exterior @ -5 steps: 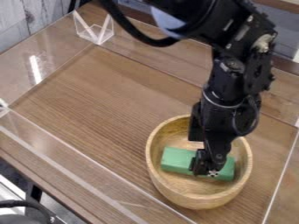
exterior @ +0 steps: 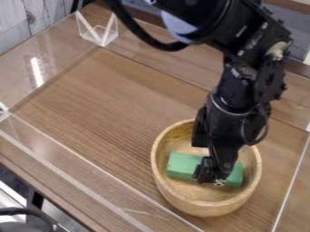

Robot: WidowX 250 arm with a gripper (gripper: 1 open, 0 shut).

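Note:
A round light wooden bowl (exterior: 169, 186) sits at the lower right of the camera view, with a green rectangular block (exterior: 187, 166) lying inside it. My black gripper (exterior: 216, 163) reaches down from above into the bowl, open, its fingertips at the block. Part of the block is hidden behind the fingers; I cannot tell whether they touch it.
The wooden table (exterior: 91, 109) is clear to the left and middle. A clear plastic object (exterior: 100, 27) stands at the upper left. Dark cables lie beyond the table's lower left corner.
My gripper has moved only very slightly over the block, covering about as much of it as before. The bowl and block look essentially in the same place.

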